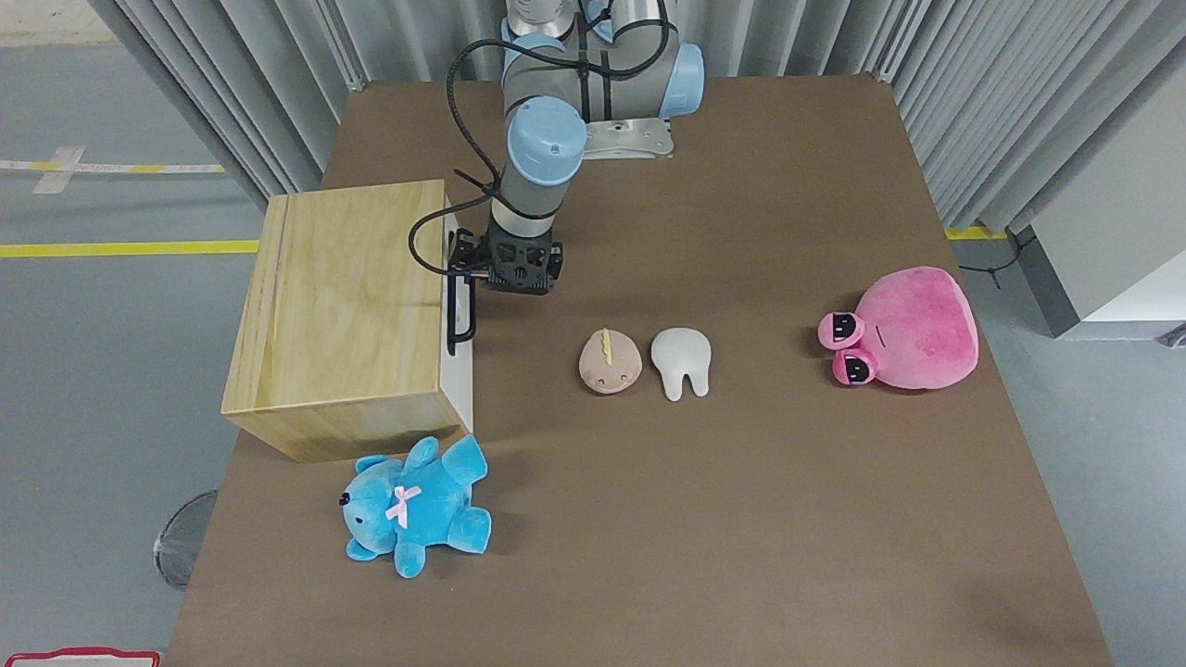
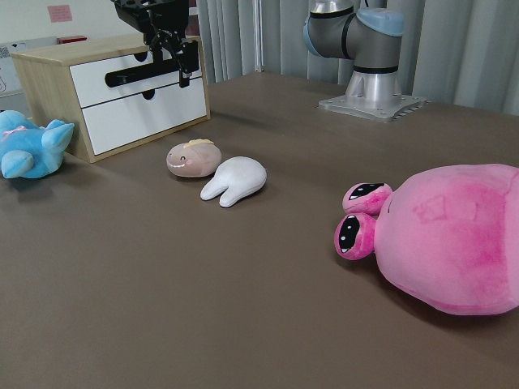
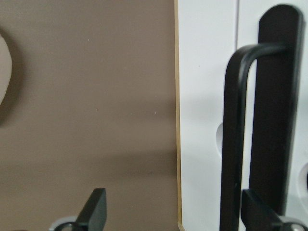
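Note:
A wooden box (image 1: 331, 300) with white drawer fronts (image 2: 144, 113) stands at the left of the table, a black handle (image 3: 232, 144) on its upper drawer. My gripper is at this handle; in the wrist view its fingers are spread wide, the right one by the handle bar, the left over bare table (image 1: 778, 500). Nothing shows held between them.
A blue bear (image 1: 413, 509) lies in front of the box. A round beige plush (image 1: 609, 363) and a white tooth plush (image 1: 680, 355) lie mid-table, a pink plush (image 1: 912, 328) to the right. The table's front middle is clear.

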